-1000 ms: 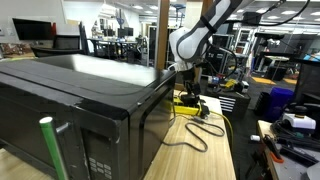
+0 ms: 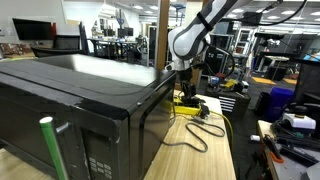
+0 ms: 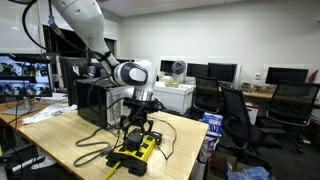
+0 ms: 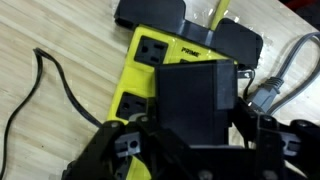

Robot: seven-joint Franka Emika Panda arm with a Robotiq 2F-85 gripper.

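A yellow power strip (image 4: 181, 52) marked PRIME, with black ends and black outlets, lies on the wooden table. Over its middle is a black block-shaped plug adapter (image 4: 194, 105), and my gripper is shut on it from both sides. The adapter covers part of the strip; whether its prongs sit in an outlet is hidden. In exterior view 2 the strip (image 3: 131, 159) is near the table's front edge, with the gripper (image 3: 139, 124) just above it. Exterior view 1 shows the strip (image 2: 187, 101) partly concealed beyond the large black box.
Black cables (image 2: 205, 130) curl over the table beside the strip. A grey plug (image 4: 265, 97) with its cord lies near the strip's right side. The large black box (image 2: 110, 115) stands close to the arm; bare tabletop (image 3: 180, 140) shows to the strip's right in exterior view 2.
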